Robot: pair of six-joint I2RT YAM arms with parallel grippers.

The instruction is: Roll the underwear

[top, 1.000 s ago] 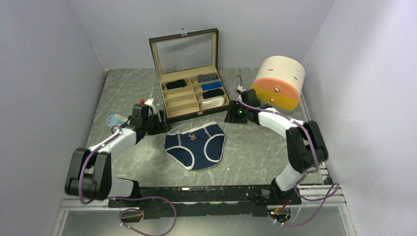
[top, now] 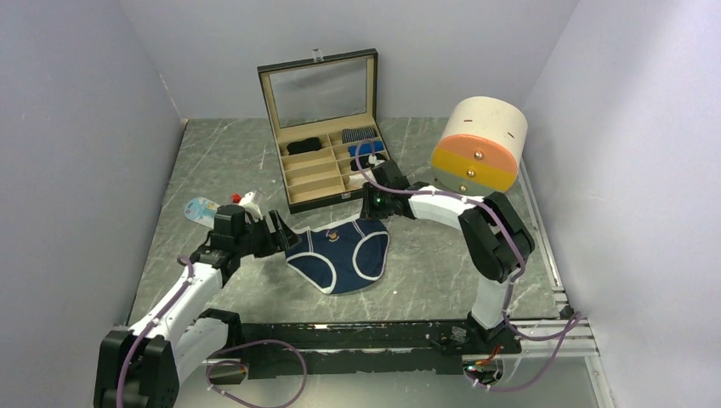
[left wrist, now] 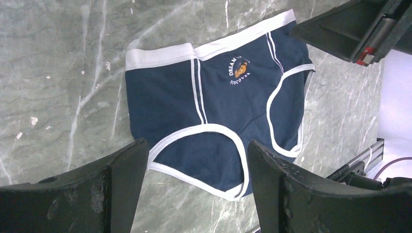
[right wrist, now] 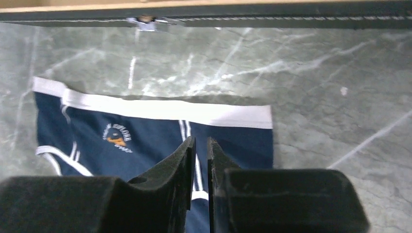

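The navy underwear (top: pixel 340 259) lies flat on the grey marbled table, its white waistband toward the box and a printed badge at the front. In the left wrist view, my left gripper is open, with cloth visible beyond its gap and none pinched. From above, that gripper (top: pixel 287 234) is at the garment's left edge. My right gripper (top: pixel 368 211) hovers over the right end of the waistband. In the right wrist view its fingers (right wrist: pixel 180 167) are close together, leaving a narrow slit; no cloth is seen gripped. The fingers hide part of the garment.
Behind the underwear stands an open, glass-lidded box (top: pixel 310 174) with several rolled garments in its compartments. A rounded drawer cabinet (top: pixel 480 144) stands at the back right, a blue patterned item (top: pixel 201 211) at the left. The table front is clear.
My left gripper came forward to the underwear's left edge. The right gripper moved in over the garment's right side. The underwear looks unmoved.
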